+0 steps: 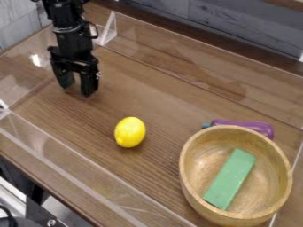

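Observation:
My black gripper (73,71) is low over the left part of the wooden table, its lower end at or just above the surface; whether it is open or shut is hard to make out. A yellow lemon-like object (129,132) lies front-centre, to the right of and nearer than the gripper, apart from it.
A tan bowl (190,173) at the front right holds a green block (229,180). A purple object (243,128), perhaps an eggplant, lies behind the bowl. The middle and back of the table (178,71) are clear.

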